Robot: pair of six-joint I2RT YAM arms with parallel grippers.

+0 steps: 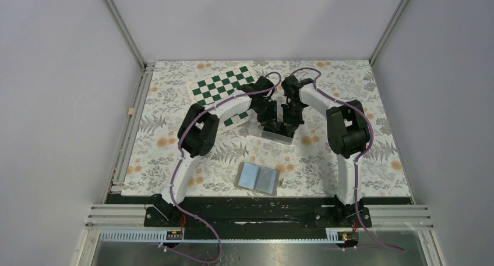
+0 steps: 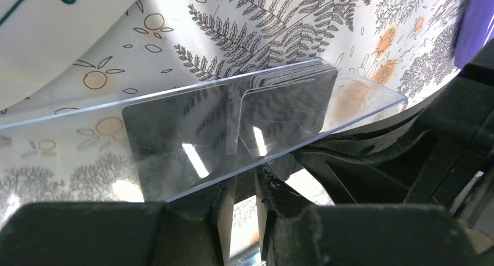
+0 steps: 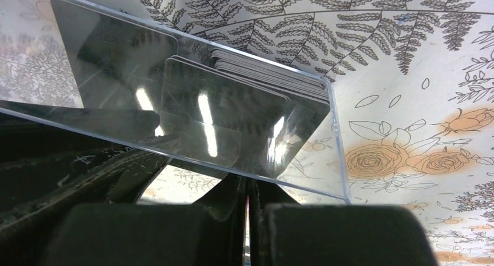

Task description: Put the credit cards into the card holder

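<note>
A clear open-topped box holds the black credit cards; in the right wrist view they lie in uneven layers, with one card overlapping its neighbours. At the box's near wall, my left gripper is slightly open, with a narrow gap between its fingertips and no card plainly between them. My right gripper is shut at the same wall, to the right, and nothing shows between its fingers. The tips of both are partly hidden at the wall. Nearer the front lies the card holder, opened flat, with pale blue and grey faces.
Behind the left arm lies a green-and-white checkered board. A purple object appears at the edge of the left wrist view. The two grippers are very close together over the box. Open patterned cloth surrounds the card holder.
</note>
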